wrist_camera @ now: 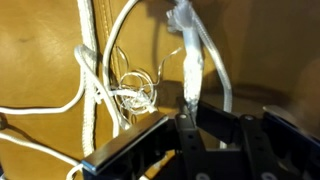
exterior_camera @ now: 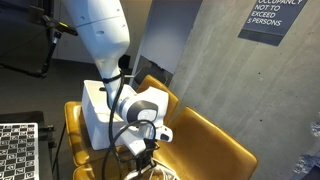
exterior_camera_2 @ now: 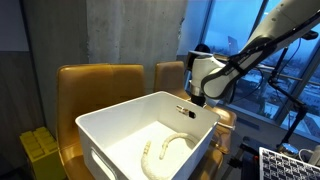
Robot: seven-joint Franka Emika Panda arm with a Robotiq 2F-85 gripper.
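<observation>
In the wrist view a white rope (wrist_camera: 193,75), its end wrapped in clear film, runs down between the fingers of my gripper, which is shut on it. Beside it, a thinner white cord (wrist_camera: 108,65) lies in loops on the brown seat, with a frayed tangle of threads (wrist_camera: 135,97) near the middle. In the first exterior view my gripper (exterior_camera: 147,162) is low over the seat, with pale rope (exterior_camera: 160,173) around it. Its fingertips are too small to make out there.
A white open box (exterior_camera_2: 95,122) stands on the seats, with a thick white rope (exterior_camera_2: 165,150) lying inside. Brown seat backs (exterior_camera: 207,147) rise behind the arm. A yellow block stack (exterior_camera_2: 40,155) and a checkered board (exterior_camera: 18,150) are off to the sides.
</observation>
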